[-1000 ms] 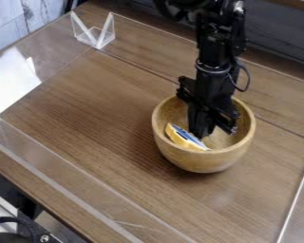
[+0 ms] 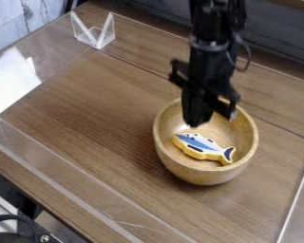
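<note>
A wooden bowl (image 2: 173, 164) stands on the right half of the table, holding a toy fish (image 2: 203, 146), blue and white with a yellow edge, lying flat on its bottom. My black gripper (image 2: 197, 114) hangs blurred over the back of the bowl, above the fish and apart from it. Blur hides how its fingers stand, though nothing shows held in them.
The wooden table (image 2: 91, 133) is clear to the left of the bowl. A clear plastic holder (image 2: 94, 34) stands at the back left, and a white sheet (image 2: 8, 81) is at the left edge. A dark panel runs along the back.
My gripper has risen from inside the bowl to above it. The fish has gone from tilted, with its yellow edge showing, to lying flat with its blue top visible.
</note>
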